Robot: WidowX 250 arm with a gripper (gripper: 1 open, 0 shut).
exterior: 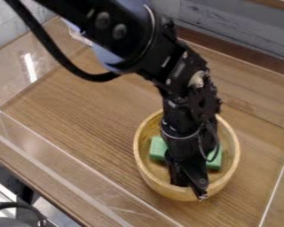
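A round yellow bowl (148, 170) stands on the wooden table. A green block lies in it, showing at the left (159, 151) and right behind the black gripper (192, 188), which reaches down into the bowl near its front. The gripper looks shut; whether anything is between its fingers is hidden.
The wooden tabletop (74, 124) is clear to the left and right of the bowl. A wall runs along the back. Cables and a dark gap are at the lower left, past the table's edge.
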